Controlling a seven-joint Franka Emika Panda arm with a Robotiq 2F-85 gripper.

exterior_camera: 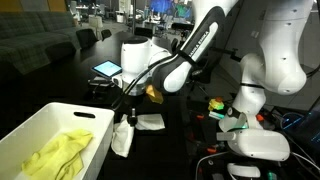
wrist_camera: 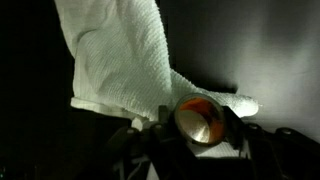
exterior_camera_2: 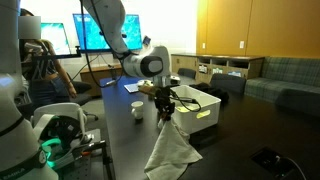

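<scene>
A white cloth (exterior_camera: pixel 122 138) hangs bunched from my gripper (exterior_camera: pixel 132 117), beside the long side of the white box (exterior_camera: pixel 66 113). The fingers are shut on the cloth's upper part. In exterior view 2 the cloth (exterior_camera_2: pixel 172 152) drapes down from the gripper (exterior_camera_2: pixel 165 118) and spreads toward the dark table. From the wrist view, folds of cloth (wrist_camera: pixel 120 55) run under the fingertips. A round, orange-rimmed metallic thing (wrist_camera: pixel 200 120) shows at the fingers; what it is I cannot tell.
A yellow cloth (exterior_camera: pixel 57 157) lies inside the white box. In exterior view 2 a white cup (exterior_camera_2: pixel 138 112) stands left of the gripper. Another robot arm (exterior_camera: pixel 262 75) is at the right. Bare dark table (exterior_camera: pixel 112 171) shows in front.
</scene>
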